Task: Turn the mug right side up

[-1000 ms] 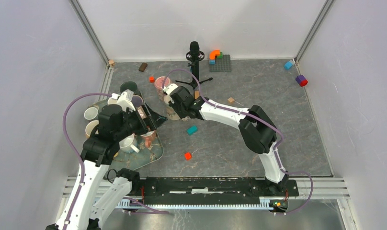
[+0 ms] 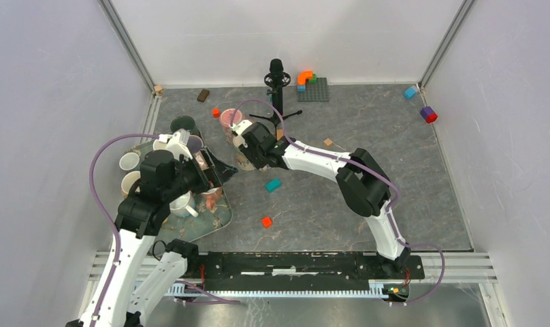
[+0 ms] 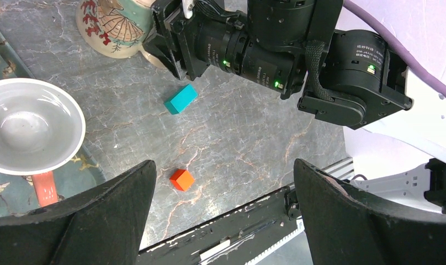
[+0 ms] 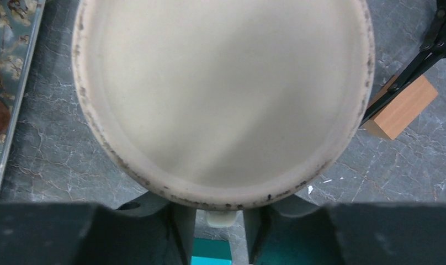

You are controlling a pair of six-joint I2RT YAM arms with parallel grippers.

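Note:
A patterned mug [image 3: 113, 27] stands beneath my right gripper, which hides much of it in the top view. Its pale round surface [image 4: 221, 94] fills the right wrist view, just beyond the fingertips of my right gripper. The fingers are part open, with a pale piece of the mug, likely its handle, seen in the gap; whether they touch it I cannot tell. My left gripper hangs open over the edge of the tray at left, nothing between its fingers.
A tray [image 2: 211, 221] of several cups and mugs fills the left. A pink cup [image 2: 230, 119], a black stand [image 2: 277, 88] and wooden block [image 4: 403, 105] are behind the mug. A teal block [image 2: 273, 184] and orange cube [image 2: 266, 222] lie in front. The right floor is clear.

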